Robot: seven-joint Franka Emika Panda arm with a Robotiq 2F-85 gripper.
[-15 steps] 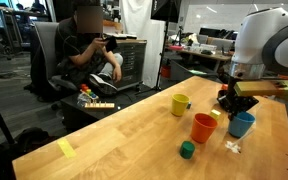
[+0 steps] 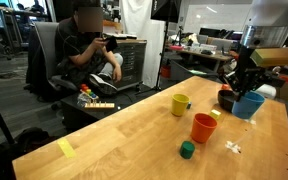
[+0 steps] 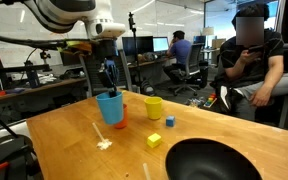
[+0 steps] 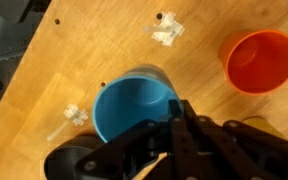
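A light blue cup (image 2: 247, 105) is held up above the right part of the wooden table. My gripper is shut on its rim, with the cup's open mouth facing the wrist camera. Exterior view 2 shows the same blue cup (image 3: 108, 108) hanging beneath the arm, partly in front of the orange-red cup (image 3: 122, 118). That orange-red cup (image 4: 261, 62) stands apart from it, at upper right in the wrist view. The fingertips are small and dark in the exterior views, so their exact contact is hard to make out there.
Further back stands a yellow cup (image 3: 153, 107). A yellow block (image 3: 153, 140), a blue block (image 3: 170, 121) and a large black pan (image 3: 212, 162) lie around the table. Near the front sits a small green object (image 2: 187, 150). The table's left half is mostly clear.
The blue cup has risen along with my gripper, from low by the table to higher up, drifting slightly right in exterior view 1. Other table objects have stayed put.
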